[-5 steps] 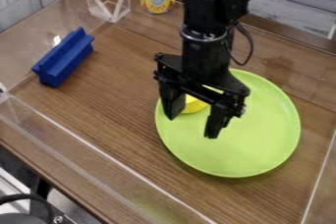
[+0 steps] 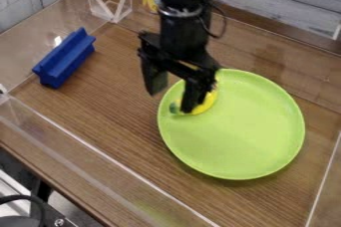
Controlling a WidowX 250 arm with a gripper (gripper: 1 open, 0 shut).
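The black robot gripper point(image 2: 180, 82) hangs over the left part of a green plate point(image 2: 240, 136), blurred by motion, its fingers apart. Just beneath it on the plate lies a yellow object point(image 2: 200, 104) with a green end, partly covered by the gripper; whether the fingers touch it is unclear.
A blue block point(image 2: 63, 58) lies at the left on the wooden table point(image 2: 107, 131). A white wire-like holder stands at the upper left, with a yellow can behind the arm at the back. The front left of the table is clear.
The gripper has moved left and up, away from the plate's middle, uncovering more of the yellow object and the plate.
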